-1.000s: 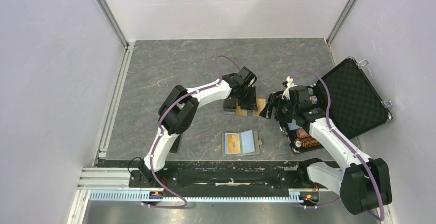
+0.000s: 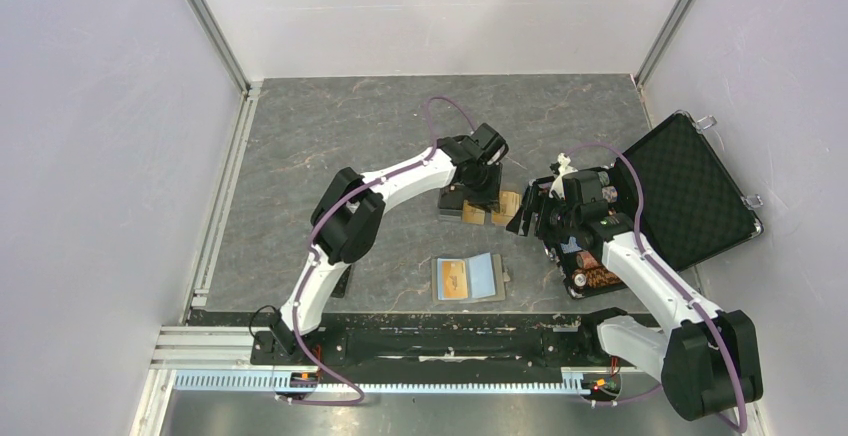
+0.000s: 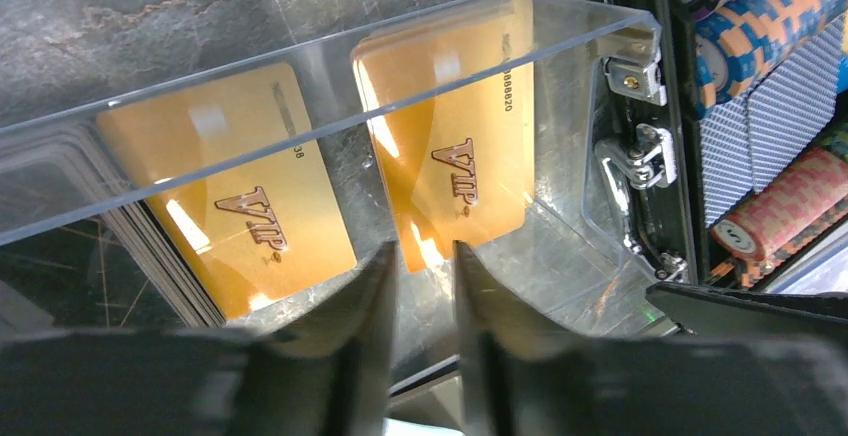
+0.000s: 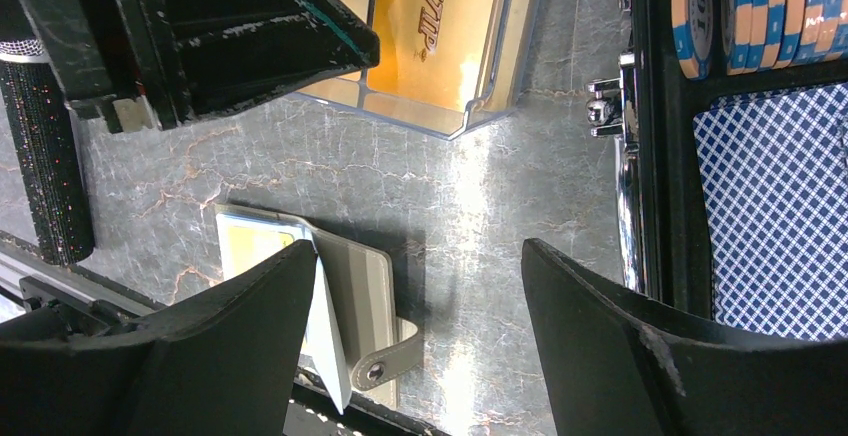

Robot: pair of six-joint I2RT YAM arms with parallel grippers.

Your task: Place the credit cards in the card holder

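Observation:
Gold VIP cards lie in a clear plastic box point(image 3: 330, 131), one stack point(image 3: 265, 226) on the left and another stack of cards point(image 3: 480, 156) on the right. My left gripper is above the box's near side, with a narrow gap between its fingertips and no card visible there. The grey card holder point(image 2: 470, 279) lies spread open near the front edge, a gold card point(image 2: 454, 279) in its left side and a pale blue leaf on its right. My right gripper stands wide open and empty beside the box, to the right of the left gripper.
An open black case point(image 2: 605, 274) with poker chips point(image 3: 775, 16) stands on the right, its latches point(image 3: 640, 161) facing the box. A dark object point(image 2: 341, 281) lies near the left arm. The back of the table is clear.
The left gripper has shifted slightly to the right. The box with the cards has slid a little to the right too. My right arm has hardly moved.

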